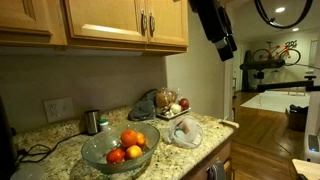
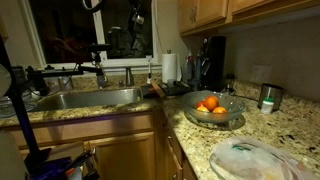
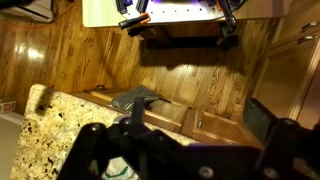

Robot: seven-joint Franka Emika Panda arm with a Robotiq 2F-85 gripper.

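Observation:
My gripper is open, its dark fingers wide apart at the lower edge of the wrist view. Nothing lies between them; wooden floor and cabinet fronts show below. A grey bowl (image 1: 96, 152) on the granite counter holds several orange and red fruits (image 1: 130, 138); in exterior view 2 the same bowl (image 2: 222, 116) stands near the wall. A clear plastic bag (image 1: 185, 132) lies farther along the counter, and this bag (image 2: 250, 160) is closest to the camera in exterior view 2. Part of the dark arm (image 1: 213, 25) hangs high in exterior view 1, above the counter.
Wooden upper cabinets (image 1: 110, 18) overhang the counter (image 3: 60, 115). A fruit basket (image 1: 166, 100) stands at its far end. In exterior view 2 are a sink (image 2: 90, 98) and paper towels (image 2: 169, 67). A tabletop with tools (image 3: 180, 12) crosses the top of the wrist view.

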